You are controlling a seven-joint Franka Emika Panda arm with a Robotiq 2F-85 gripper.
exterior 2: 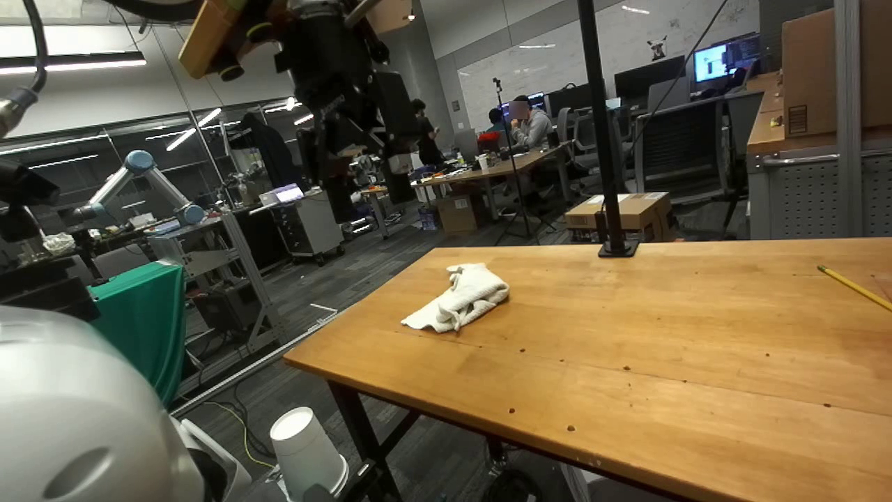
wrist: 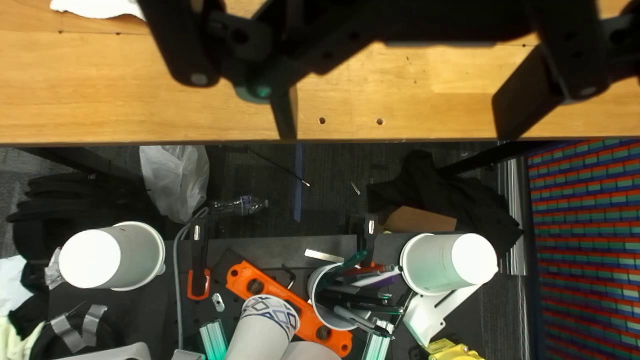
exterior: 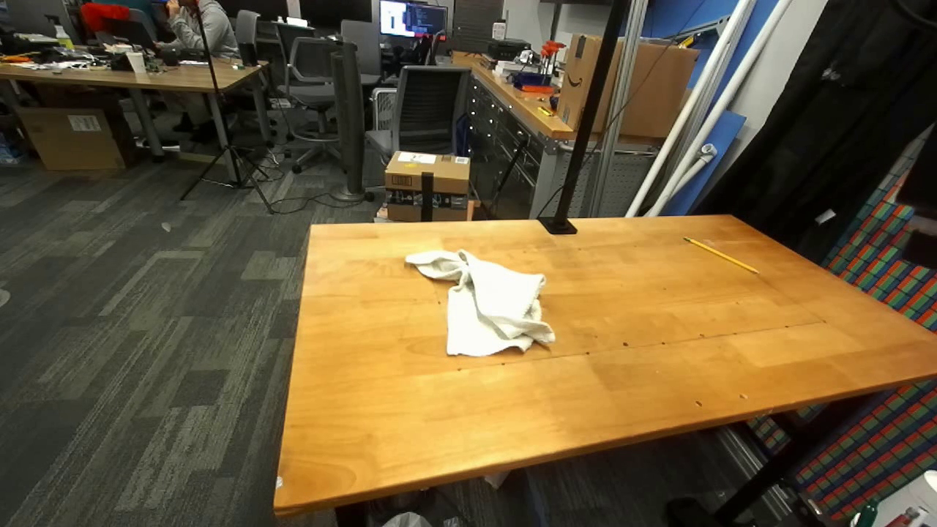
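Note:
A crumpled white cloth (exterior: pixel 496 303) lies on the left half of the wooden table (exterior: pixel 395 421), one end twisted toward the far left. In exterior view 2 the same cloth (exterior 2: pixel 468 297) rests close to the table's left edge, and only a sliver of the cloth (wrist: pixel 96 7) shows at the top left of the wrist view. Up in the air, apart from the cloth, hangs my black gripper (exterior 2: pixel 368 201). Its fingers are spread wide in the wrist view, where the gripper has nothing between its fingertips.
A yellow pencil (exterior: pixel 720 255) lies at the table's far right. At the back edge stands a black post (exterior: pixel 575 149). Below the table's near edge, the wrist view has white cups, a cup of pens (wrist: pixel 342 294) and an orange tool (wrist: pixel 288 306). Most of the tabletop is clear.

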